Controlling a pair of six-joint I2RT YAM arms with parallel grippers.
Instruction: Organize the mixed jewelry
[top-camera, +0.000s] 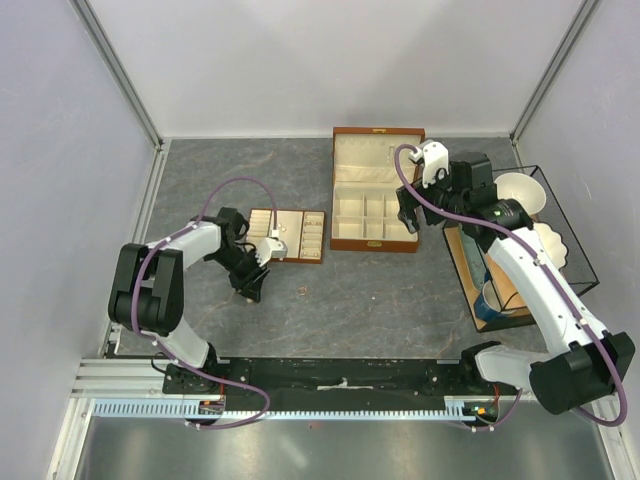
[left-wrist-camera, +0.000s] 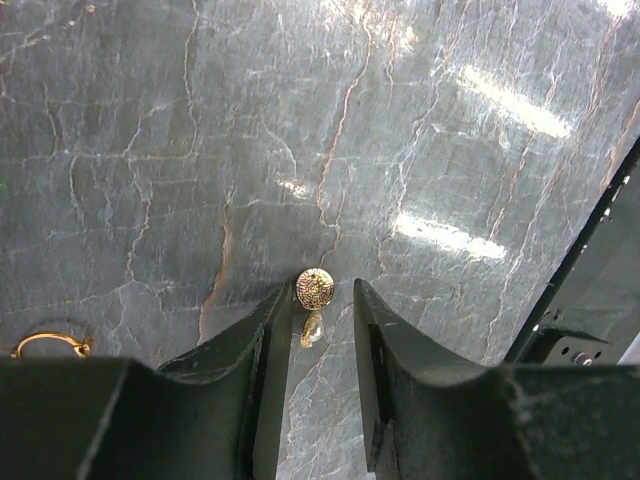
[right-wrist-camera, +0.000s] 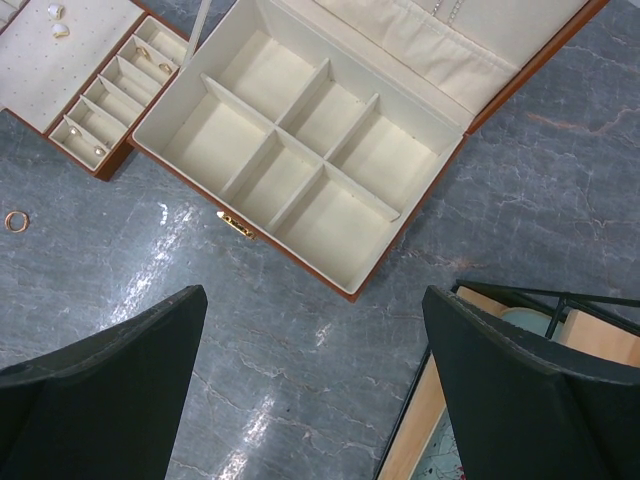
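Note:
In the left wrist view a round glittery earring (left-wrist-camera: 314, 286) with a small drop piece (left-wrist-camera: 312, 329) lies on the marble table between the fingertips of my part-open left gripper. A gold ring piece (left-wrist-camera: 52, 338) lies to its left. My open, empty right gripper hangs near the lidded organizer box (right-wrist-camera: 253, 163), whose six compartments look empty; chains hang in its lid. A second tray (right-wrist-camera: 70, 60) holds earrings in small slots and on its pad. A gold ring (right-wrist-camera: 15, 221) lies on the table.
A wire rack (top-camera: 568, 280) with wooden boards, white dishes and a blue cup stands at the right. The middle and front of the table are mostly clear. Walls bound the back and sides.

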